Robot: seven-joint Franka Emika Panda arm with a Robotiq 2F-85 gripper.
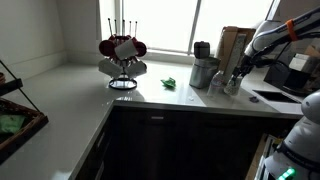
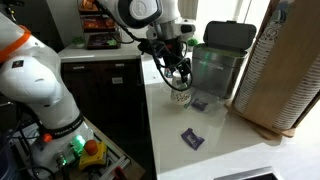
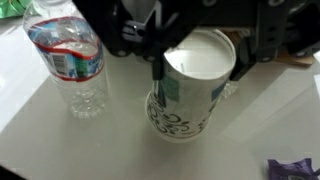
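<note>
A white cup (image 3: 195, 62) with a dark scroll pattern near its lower part stands between the fingers of my gripper, which is shut on it. In exterior view 2 the cup (image 2: 181, 97) is upright at the counter, below the gripper (image 2: 178, 76). Exterior view 1 shows the gripper (image 1: 236, 77) at the counter's right end, with the cup small and partly hidden. Whether the cup's base touches the counter cannot be told.
Beside the cup stands a clear bottle (image 3: 80, 62) with a red and blue label. A purple packet (image 2: 192, 139) lies on the counter. A grey bin (image 2: 218, 68) and a tall brown ribbed panel (image 2: 282, 65) stand behind. The counter's left stretch (image 1: 80, 90) is mostly clear.
</note>
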